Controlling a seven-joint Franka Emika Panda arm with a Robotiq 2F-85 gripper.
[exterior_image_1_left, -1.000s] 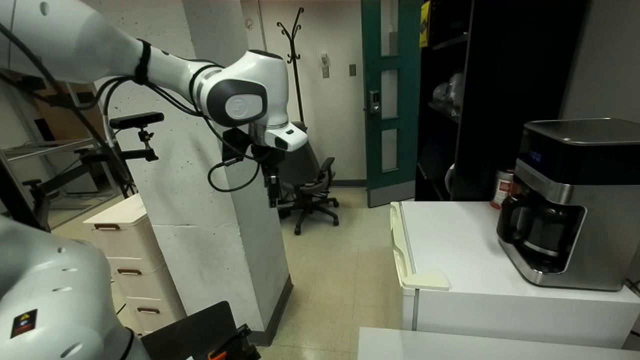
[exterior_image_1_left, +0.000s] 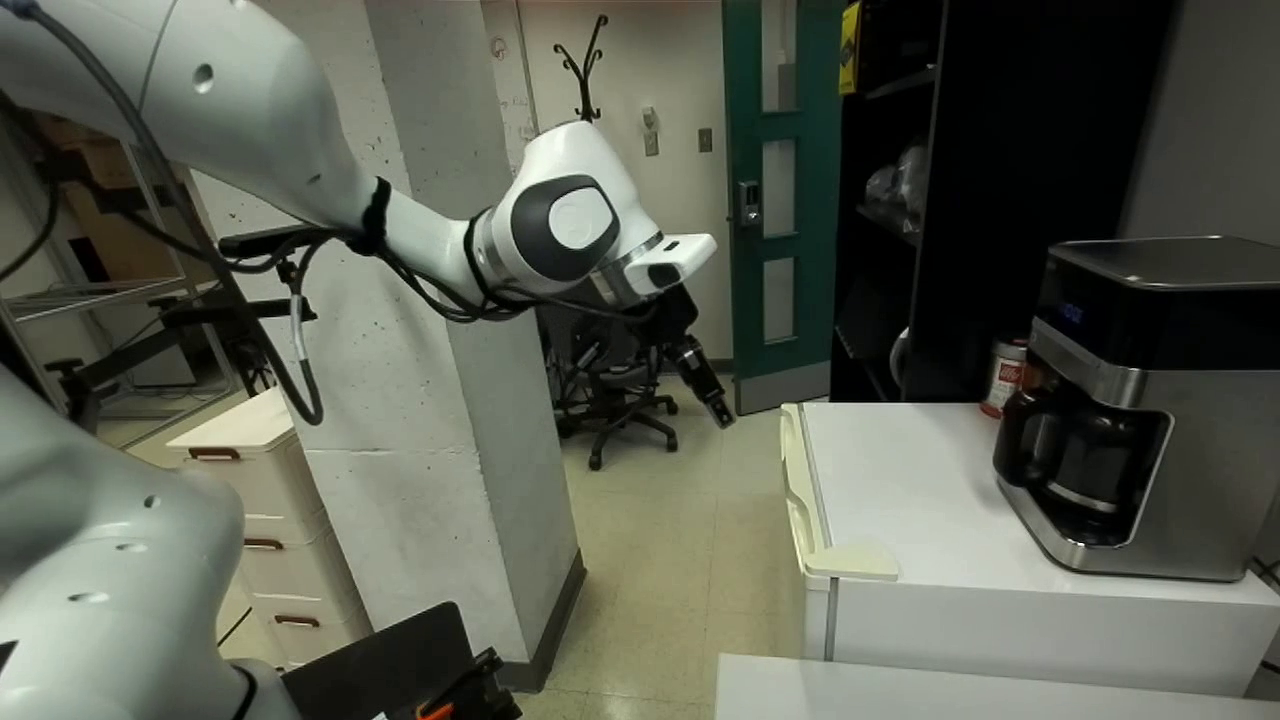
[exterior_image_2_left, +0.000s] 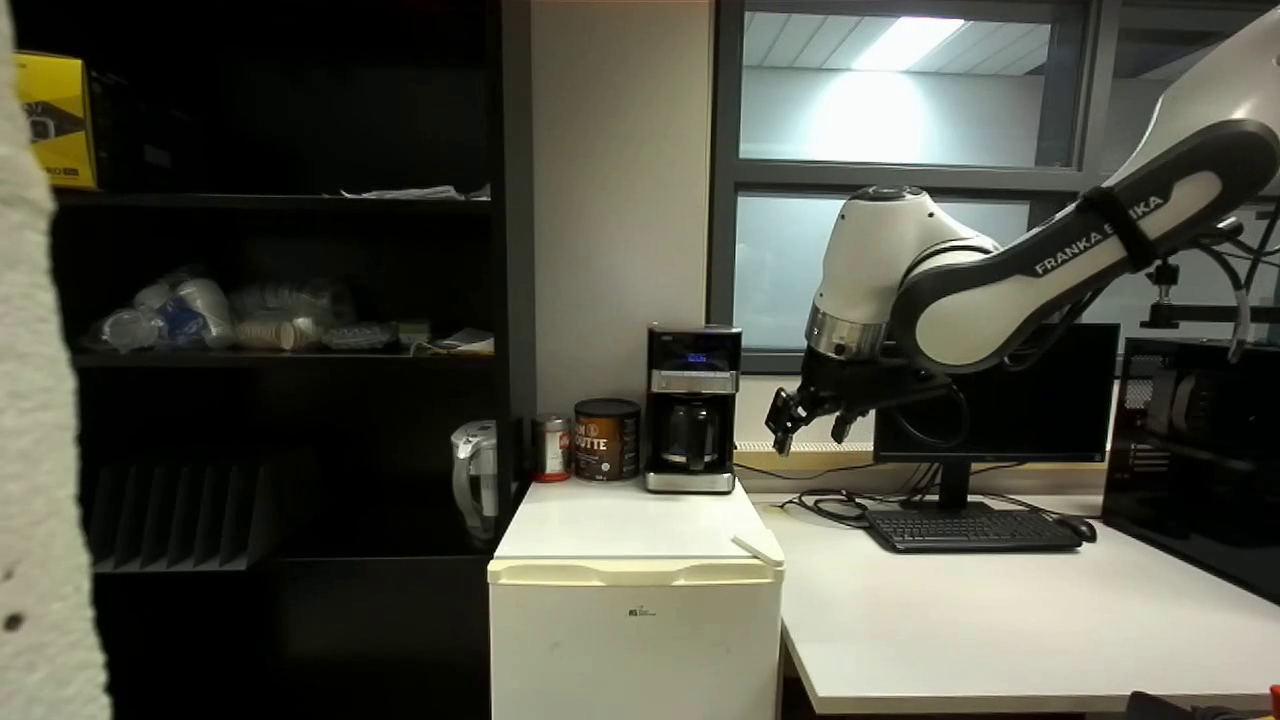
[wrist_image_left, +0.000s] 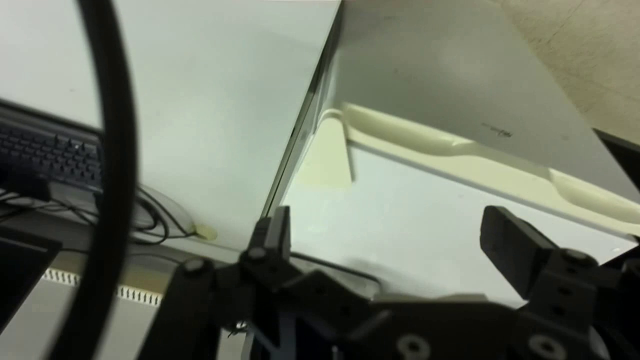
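Note:
My gripper is open in the wrist view, and only the white top lies below the gap between its fingers. In exterior view 2 the gripper (exterior_image_2_left: 813, 434) hangs in the air to the right of the coffee maker (exterior_image_2_left: 692, 408), apart from it. Exterior view 1 shows the gripper (exterior_image_1_left: 721, 414) from the side, tilted down toward the right. The white mini fridge (exterior_image_2_left: 636, 528) carries the coffee maker, whose glass carafe (exterior_image_2_left: 691, 434) sits inside it. A cream handle strip (wrist_image_left: 414, 133) runs along the fridge's front edge.
A brown can (exterior_image_2_left: 607, 440) and a smaller red-and-white can (exterior_image_2_left: 552, 450) stand left of the coffee maker. Right of the fridge is a white desk (exterior_image_2_left: 960, 612) with a keyboard (exterior_image_2_left: 972, 529) and monitor (exterior_image_2_left: 1020, 402). The fridge top's front is clear.
My arm has swung to the right, toward the fridge, in exterior view 1. The gripper has gone from pointing nearly straight down to tilting rightward. The coffee maker and fridge have not moved.

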